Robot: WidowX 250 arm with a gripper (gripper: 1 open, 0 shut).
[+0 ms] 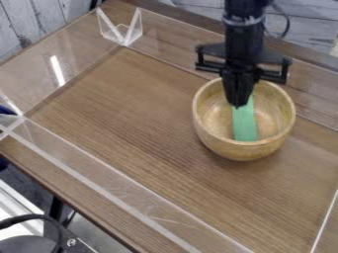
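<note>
My gripper (240, 96) hangs over a light wooden bowl (232, 148) at the right of the camera view, its dark fingers reaching down near the bowl's back rim. It looks shut, with nothing clearly held. A green oblong object (244, 125) lies inside the bowl, just below the fingertips, its far end partly hidden by the gripper. Whether the fingers touch it, I cannot tell.
The wooden table (119, 128) is mostly clear to the left and front of the bowl. A clear plastic V-shaped piece (122, 25) sits at the back left. Dark cabling lies at the lower left corner.
</note>
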